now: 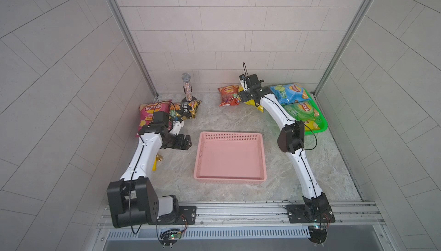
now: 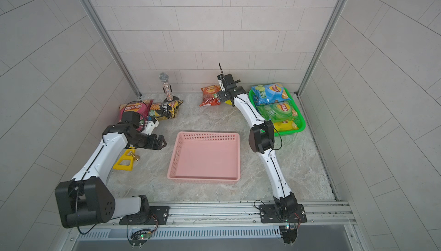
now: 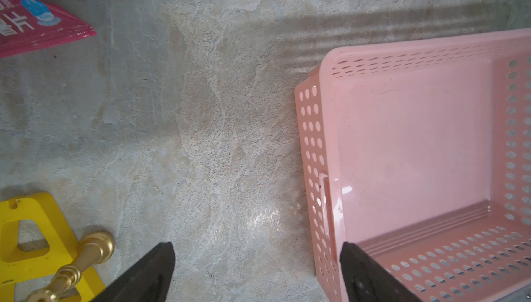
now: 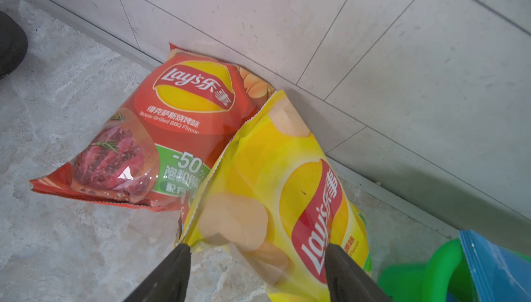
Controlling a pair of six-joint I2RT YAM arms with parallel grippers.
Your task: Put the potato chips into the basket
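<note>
A yellow Lay's bag [image 4: 265, 191] leans against a red Lay's bag [image 4: 182, 130] by the back wall. My right gripper is at the yellow bag's near end, its fingers [image 4: 168, 271] apart with part of the bag between them in view. Contact on both sides is not clear, and the arm covers much of this bag from above. The pink basket [image 1: 229, 133] stands empty at the front middle. Left of it, over bare table, my left gripper is open with nothing between its fingers.
A green basket [image 1: 323, 123] with several chip bags stands at the back right. Pink [image 1: 148, 111] and black [image 1: 183, 109] bags lie at the left, near a microphone-like object [image 1: 187, 88]. A yellow item with a bell [image 3: 38, 241] lies front left.
</note>
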